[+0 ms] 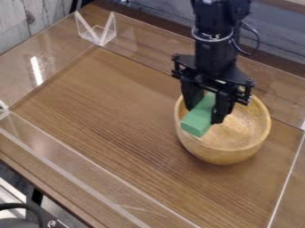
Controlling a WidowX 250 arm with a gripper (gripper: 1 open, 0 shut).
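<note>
My black gripper (208, 100) is low over a tan round bowl (238, 142) on the right half of the table. A green object (199, 125) lies in the bowl under the fingers, tilted, its upper part hidden by the gripper. I cannot tell whether the fingers grip it.
The wooden table (102, 107) is clear across its left and front. A clear plastic piece (96, 27) stands at the back left. Wall panels run along the left and back edges, and a dark cable lies at the front left corner.
</note>
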